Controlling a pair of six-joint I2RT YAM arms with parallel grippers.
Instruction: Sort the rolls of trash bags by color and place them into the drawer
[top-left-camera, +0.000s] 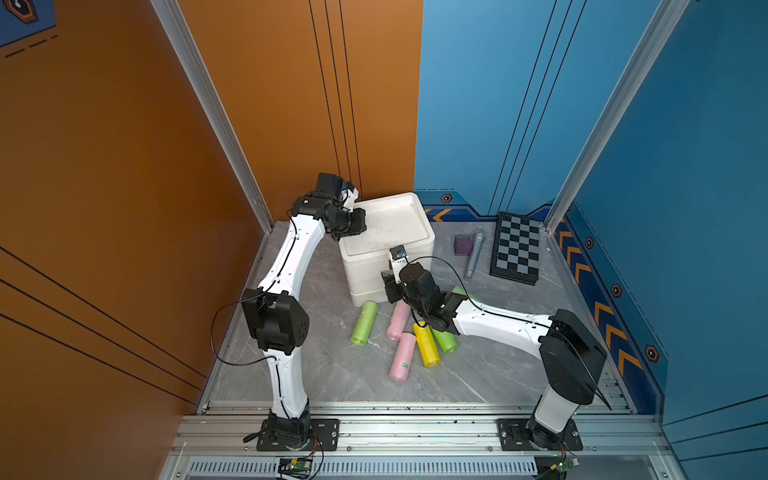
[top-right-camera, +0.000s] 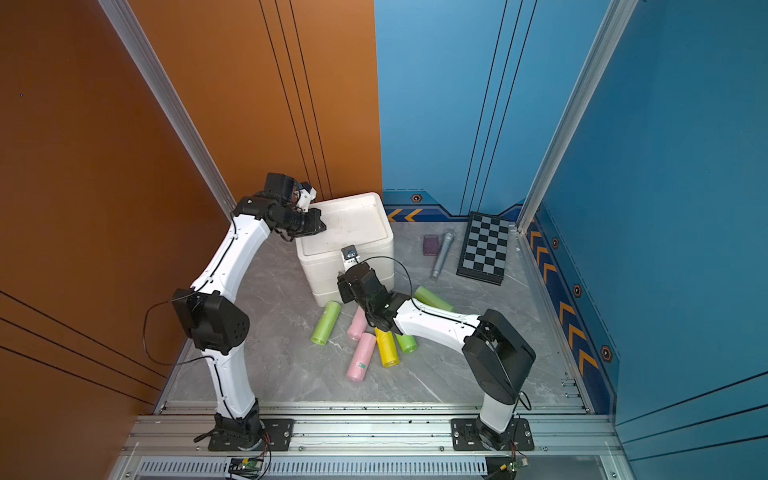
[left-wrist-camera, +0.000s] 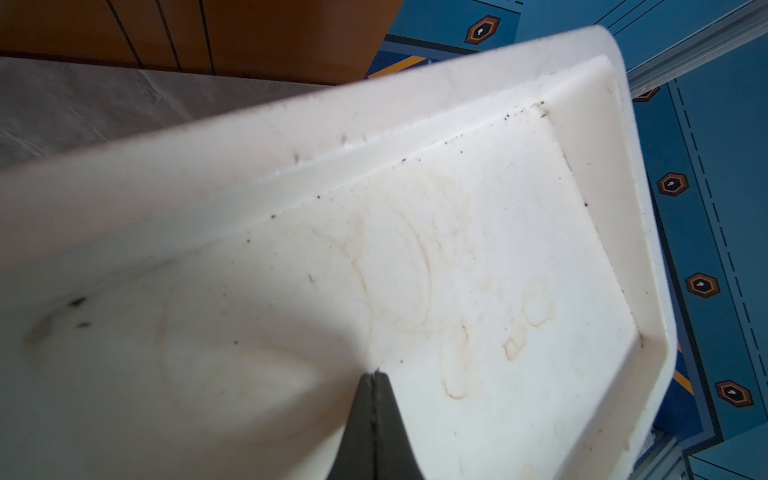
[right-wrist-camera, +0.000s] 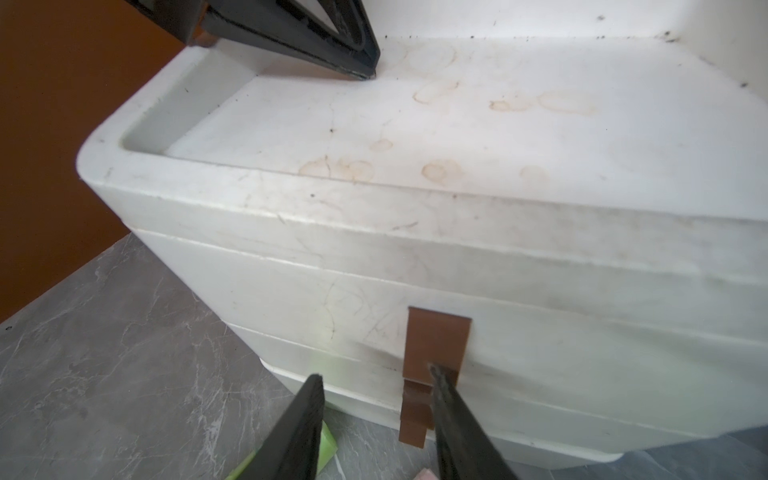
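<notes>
A white drawer box (top-left-camera: 382, 220) stands at the back middle. My left gripper, shut and empty, sits over its shallow top tray. My right gripper is part open, empty, in front of the brown handle strip (right-wrist-camera: 436, 340) on the box's front. Rolls lie in front of the box: green (top-left-camera: 364, 322), pink (top-left-camera: 402, 357), another pink (top-right-camera: 356, 324), yellow (top-left-camera: 426, 346), and further green ones (top-right-camera: 433, 297), partly hidden by the right arm.
At the back right are a purple block (top-left-camera: 462, 245), a grey cylinder (top-left-camera: 474, 255) and a checkerboard (top-left-camera: 516, 246). The table's left side, around the left arm, is mostly bare.
</notes>
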